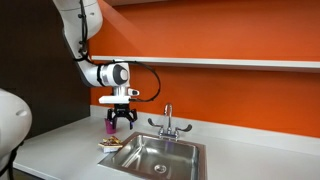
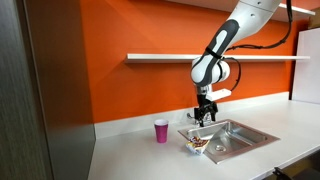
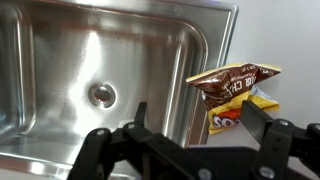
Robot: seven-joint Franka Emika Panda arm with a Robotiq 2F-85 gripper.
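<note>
My gripper is open, pointing down with nothing between its fingers. It hangs above the left rim of the steel sink (image 1: pixel 165 158), which looks empty in the wrist view. Beside the sink, snack packets fill a small white container; a brown wrapper (image 3: pixel 235 82) lies uppermost, with a yellow and red packet (image 3: pixel 250 108) under it. In the wrist view one finger partly covers these packets. The white container (image 2: pixel 197 149) shows best in exterior view 2, just below and to the left of the gripper.
A magenta cup (image 2: pixel 161 130) stands on the counter left of the packets, toward the back wall. The faucet (image 1: pixel 169 118) rises behind the sink. White shelf (image 1: pixel 220 64) runs along the orange wall. Bare counter (image 2: pixel 125 155) lies left of the cup.
</note>
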